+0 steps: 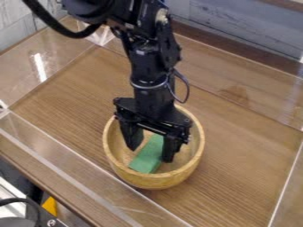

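Observation:
My black gripper (151, 131) reaches down into a yellow bowl (154, 177) near the middle of the table, its fingers open and spread on either side above a green block (147, 156). The block lies slanted on the bowl's floor, partly hidden under the gripper. I cannot tell whether the fingers touch it.
Bare wooden table (236, 97) surrounds the bowl, with free room to the right and at the back left. A pale raised wall runs along the back. A black cable and a small yellow object sit at the lower left corner.

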